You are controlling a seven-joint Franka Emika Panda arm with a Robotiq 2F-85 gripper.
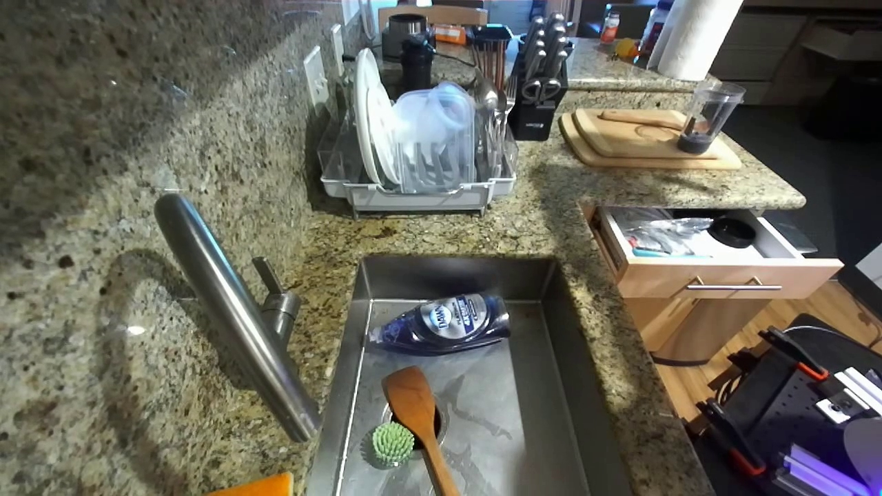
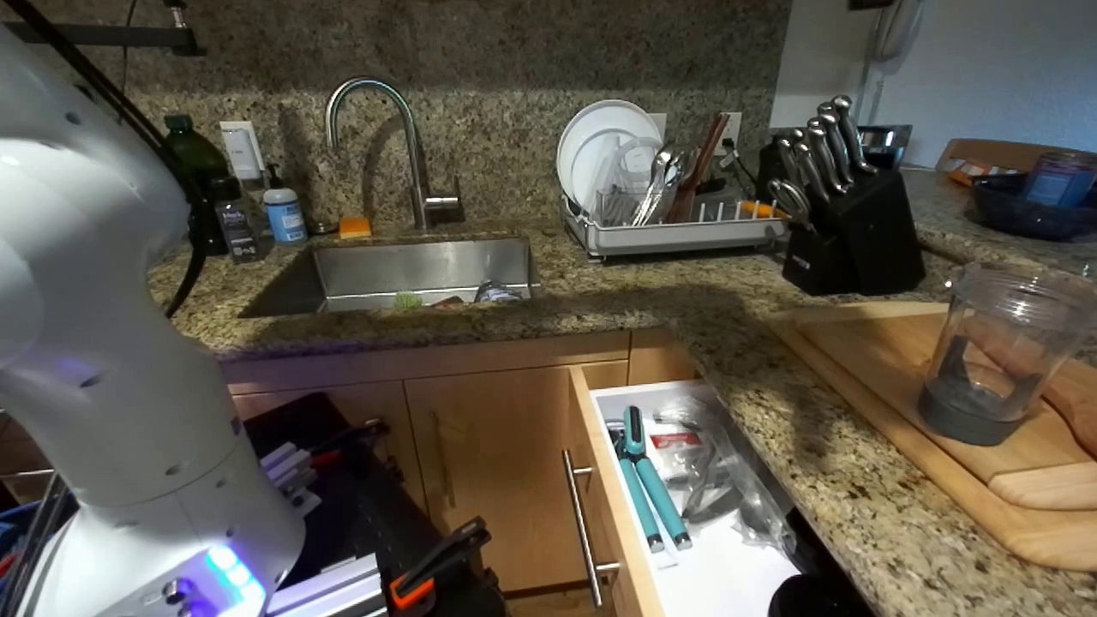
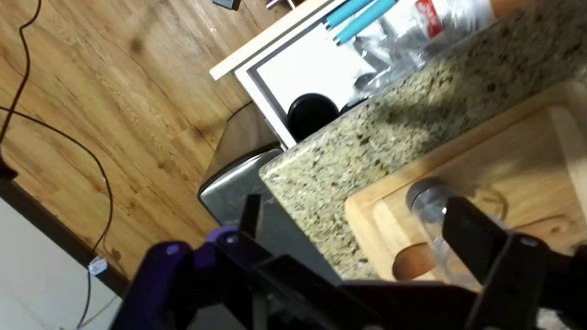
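Note:
My gripper stands open in the wrist view, nothing between its fingers, above the counter corner. Near its right finger [image 3: 467,228], and partly hidden by it, is a clear cup with a dark grey base [image 3: 429,200]. The cup [image 2: 987,370] stands upright on the stacked wooden cutting boards [image 2: 874,355], beside a wooden utensil [image 1: 637,120]. Below the counter, an open drawer [image 1: 711,277] holds a teal-handled tool [image 2: 648,478], clear plastic bags [image 2: 710,463] and a round black item [image 3: 312,114]. No gripper shows in either exterior view.
In the sink [image 1: 529,397] lie a blue dish soap bottle [image 1: 450,322], a wooden spatula [image 1: 413,401] and a green brush [image 1: 392,443]. A loaded dish rack [image 1: 417,194] and a knife block [image 2: 854,231] stand behind. The counter strip beside the boards is clear.

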